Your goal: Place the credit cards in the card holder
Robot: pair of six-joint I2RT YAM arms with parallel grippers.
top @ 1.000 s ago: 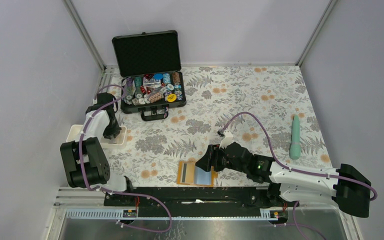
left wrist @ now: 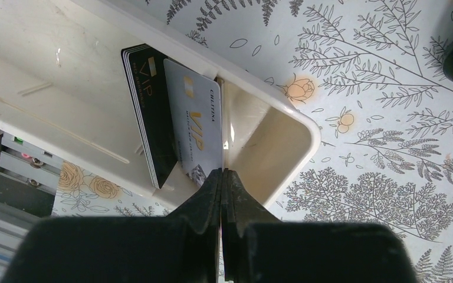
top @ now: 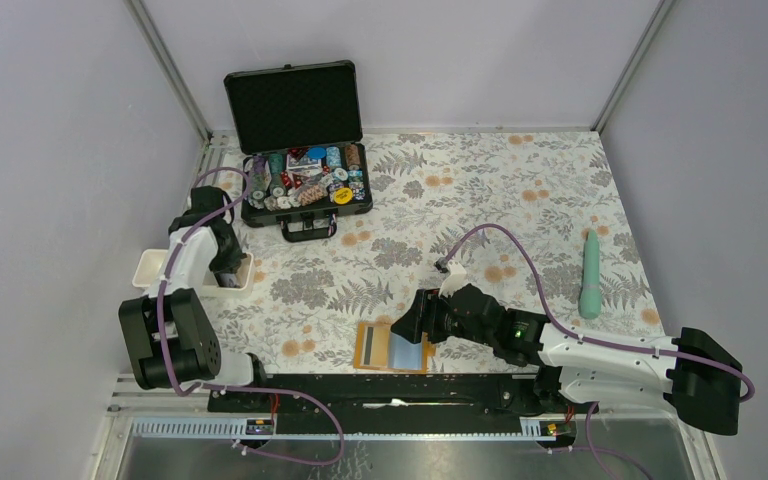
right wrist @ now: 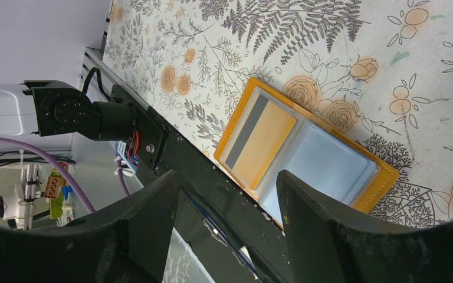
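In the left wrist view several cards lean across the inside of a white tray [left wrist: 23,118]: black VIP cards [left wrist: 150,106] with a silver VIP card [left wrist: 194,112] beside them. My left gripper is shut at the silver card's lower right corner, by a thin pale edge. I see nothing clearly between its tips. An orange card holder [right wrist: 383,184] lies open on the cloth in the right wrist view, with a yellow card with a grey stripe [right wrist: 265,141] on one side and a pale clear sleeve [right wrist: 324,162] on the other. Over it, my right gripper stands open and empty.
An open black case [top: 305,215] full of chips stands behind the tray. A green bottle-like object [top: 590,275] lies at the far right. The middle of the patterned cloth is clear. Close to the holder runs the dark front edge [top: 310,385].
In the top view the left gripper has shifted slightly over the tray, and more of the dark cards shows beneath it. The right arm and the holder are unchanged.
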